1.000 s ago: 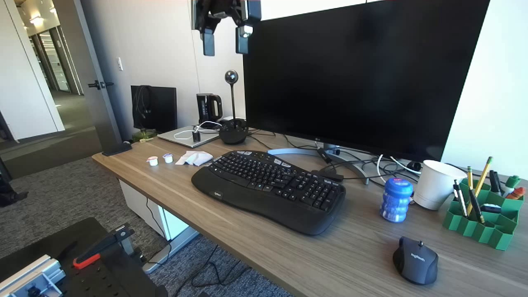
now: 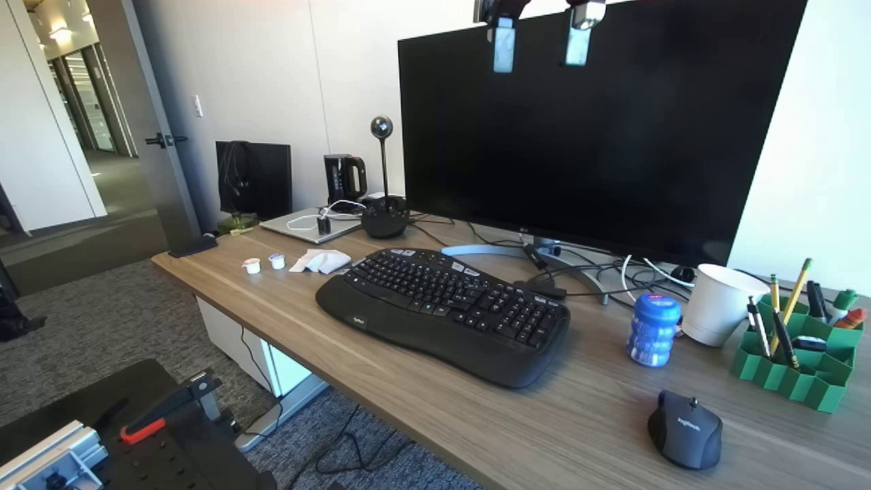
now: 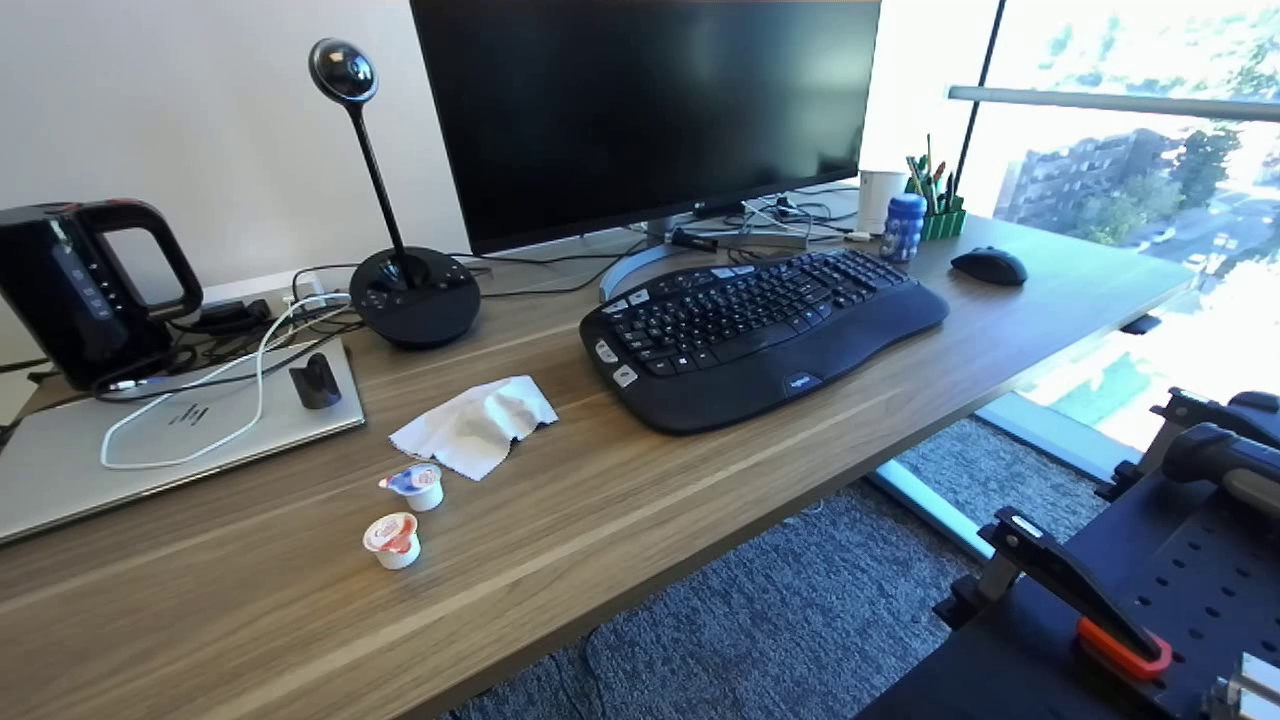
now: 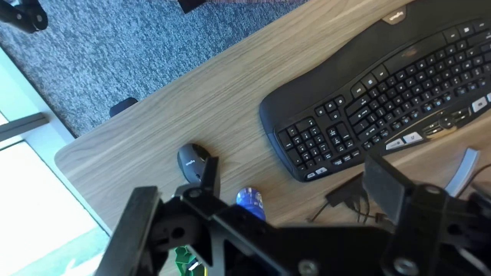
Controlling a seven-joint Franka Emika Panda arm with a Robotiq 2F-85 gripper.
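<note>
High in exterior view 1, my gripper point(image 2: 540, 50) hangs in front of the monitor, its fingers wide apart with nothing between them. It is open and well above the desk. From the wrist view, a blue bottle point(image 4: 251, 201) shows beyond the fingers, partly covered by the gripper body. A dark mouse point(image 4: 192, 161) lies to its left, close to one finger's outline. The black keyboard point(image 2: 449, 310) spreads across the middle of the desk. Beside the blue bottle stand a white cup point(image 2: 720, 303) and a green pen holder point(image 2: 800, 359) with pens and pencils.
A large monitor point(image 2: 588, 139) stands behind the keyboard, with cables around its base. At the other end are a crumpled white cloth point(image 3: 476, 424), two small creamer cups point(image 3: 392, 541), a laptop point(image 3: 180, 420), a kettle point(image 3: 84, 288) and a camera on a stalk point(image 3: 414, 294). The front strip of desk is clear.
My gripper has moved right in exterior view 1, from beside the monitor's left edge to in front of its screen, and sits slightly higher. The desk objects have not moved.
</note>
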